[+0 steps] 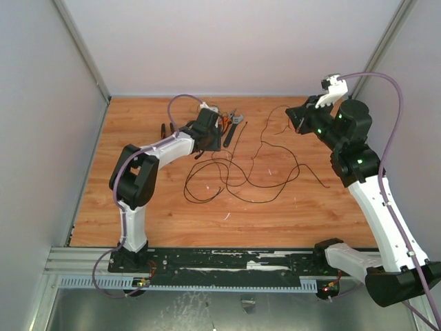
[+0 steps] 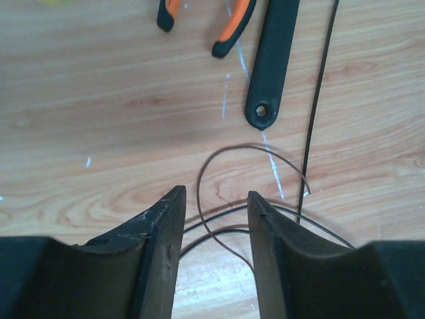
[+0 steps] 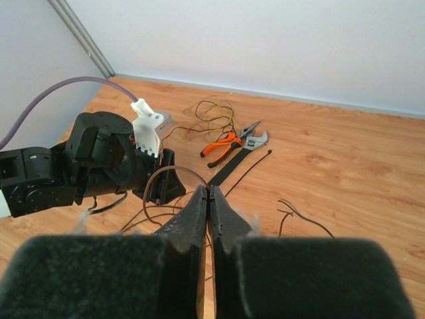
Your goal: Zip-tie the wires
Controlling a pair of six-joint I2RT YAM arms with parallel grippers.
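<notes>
Thin dark wires [image 1: 272, 201] lie in wide overlapping loops across the middle of the table. One brown wire [image 3: 174, 167] rises to my right gripper, which is shut on it well above the table at the right. My left gripper hovers low over the left part of the loops, its fingers apart and empty. Below and between those fingers, a thin brown wire [image 2: 202, 169] curves over the darker wires, its free end just right of them. No zip tie can be made out for certain.
Orange-handled pliers [image 3: 219, 146] and an adjustable wrench [image 2: 272, 66] lie at the back, close beyond my left gripper. Behind them is a tangle of thin coloured wires [image 3: 211, 116]. The front of the table is clear; walls bound the back and sides.
</notes>
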